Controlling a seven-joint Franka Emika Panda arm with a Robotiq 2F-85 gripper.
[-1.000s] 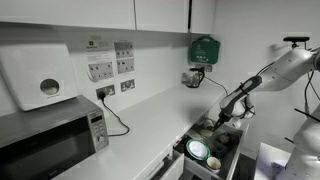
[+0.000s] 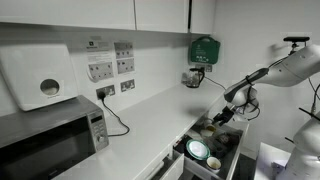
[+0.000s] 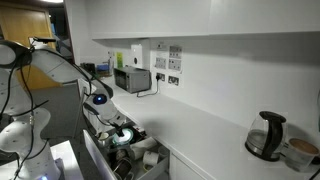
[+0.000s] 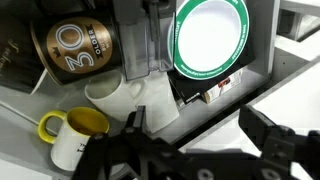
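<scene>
My gripper is open above a drawer, its two dark fingers wide apart and nothing held between them. Below it in the wrist view, a white mug (image 4: 116, 98) lies near the left finger. A mug with a yellow handle and rim (image 4: 74, 140) is farther left. The green-rimmed white plate (image 4: 210, 38) fills the upper right. A dark mug marked 30 (image 4: 78, 42) sits at upper left. In exterior view 1 the plate (image 2: 198, 149) shows in the drawer, while the gripper is too small there to make out its fingers.
The white counter (image 2: 165, 105) runs clear beside the drawer. A microwave (image 2: 55, 143) stands on it at the left. In exterior view 2 a kettle (image 3: 265, 135) and a glass jar (image 3: 300, 153) stand at the far right.
The arm has changed its pose, its upper links now lower in exterior view 1. The plate and the drawer look unmoved.
</scene>
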